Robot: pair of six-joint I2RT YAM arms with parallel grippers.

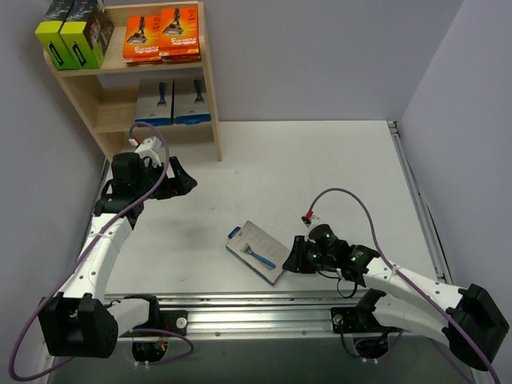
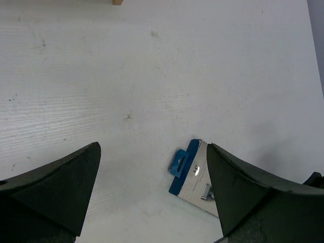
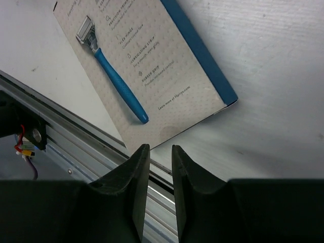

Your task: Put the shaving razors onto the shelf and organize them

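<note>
A white razor box [image 1: 258, 254] with a blue edge and a printed blue razor lies flat and skewed on the front of the table. My right gripper [image 1: 289, 266] is at its right corner. In the right wrist view the two fingertips [image 3: 144, 152] are close together with a narrow gap, at the near edge of the box [image 3: 172, 109]. Nothing clearly shows between them; a grip on the edge cannot be made out. My left gripper is open and empty above bare table, left of the box. Two similar razor boxes [image 1: 155, 102] lean on the lower shelf [image 1: 116, 114].
The upper shelf of the wooden rack [image 1: 210, 72] holds orange boxes [image 1: 180, 34] and green-black boxes [image 1: 84, 36]. A metal rail [image 1: 256, 320] runs along the front edge of the table, close to the right gripper. Middle and right back of the table are clear.
</note>
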